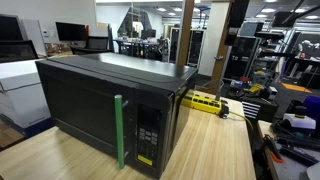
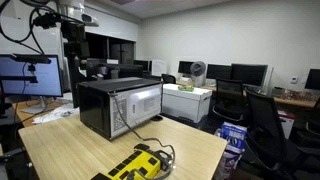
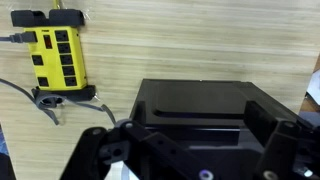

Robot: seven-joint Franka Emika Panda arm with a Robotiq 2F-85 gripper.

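Note:
A black microwave [image 1: 110, 95] stands on the wooden table, a green strip [image 1: 119, 130] running upright on its front beside the keypad. Its back and side show in exterior view 2, and its dark top [image 3: 195, 97] fills the lower middle of the wrist view. My gripper is over that top, open, its dark fingers spread apart with nothing seen between them. From the upper left in exterior view 2, the arm [image 2: 75, 30] reaches down near the microwave; the fingertips are hard to make out there.
A yellow power strip [image 3: 57, 57] with cables lies on the table behind the microwave. Bare tabletop [image 2: 190, 142] shows around them. White boxes [image 1: 22, 95] stand left of the microwave in exterior view 1. Office chairs [image 2: 265, 120] are beyond the table.

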